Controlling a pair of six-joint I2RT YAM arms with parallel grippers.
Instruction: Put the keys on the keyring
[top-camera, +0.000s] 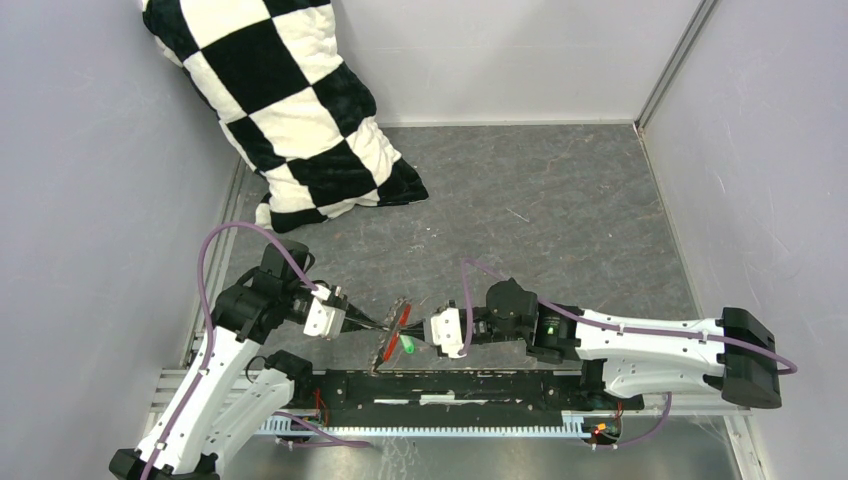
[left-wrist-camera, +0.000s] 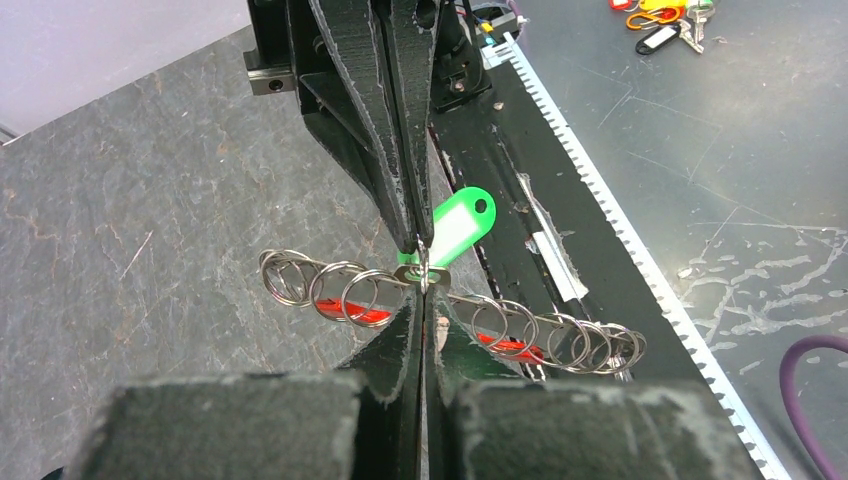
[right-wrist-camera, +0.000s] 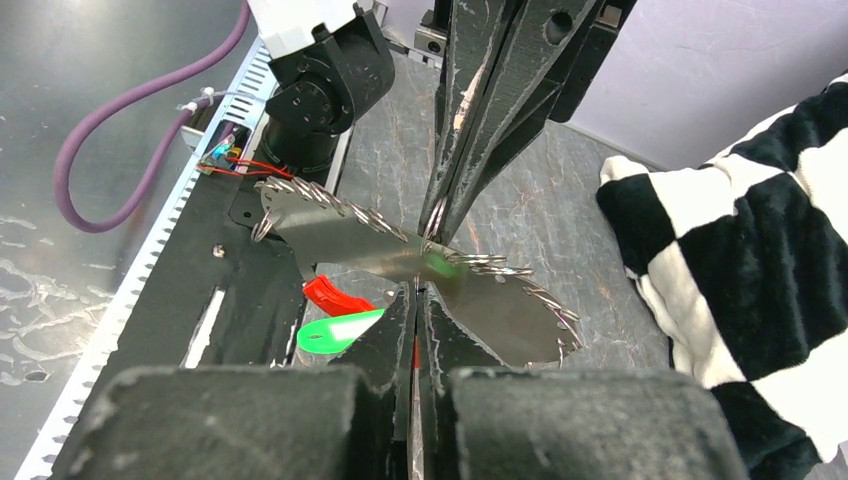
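The keyring, a thin metal plate edged with small wire rings (left-wrist-camera: 290, 275), hangs tilted between the grippers with a red part (right-wrist-camera: 335, 297) on it. The plate's broad face (right-wrist-camera: 350, 240) shows in the right wrist view. My left gripper (top-camera: 384, 327) is shut on a thin wire ring; the right wrist view shows the wire between its tips. My right gripper (top-camera: 408, 329) is shut against the plate's other side, its tips (left-wrist-camera: 420, 245) by a small wire loop. Whether it grips that loop is unclear. A green tag (left-wrist-camera: 462, 228) sits beside its fingers, partly covered by them.
Several keys with coloured tags (left-wrist-camera: 665, 22) lie on the floor beyond the rail (left-wrist-camera: 600, 200). A checkered pillow (top-camera: 285, 110) leans at the back left. The grey surface (top-camera: 540, 200) behind the arms is clear.
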